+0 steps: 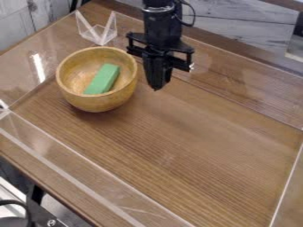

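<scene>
A wooden bowl (120, 97) sits at the upper left of the table, with a green block (102, 79) lying inside it. My black gripper (158, 74) hangs just right of the bowl's back rim, pointing down. I cannot make out whether its fingers hold anything or how far apart they are.
A clear plastic object (98, 28) stands behind the bowl at the back left. The wooden table (190, 168) is bare across the middle, front and right. A dark cable (14, 204) shows at the bottom left corner.
</scene>
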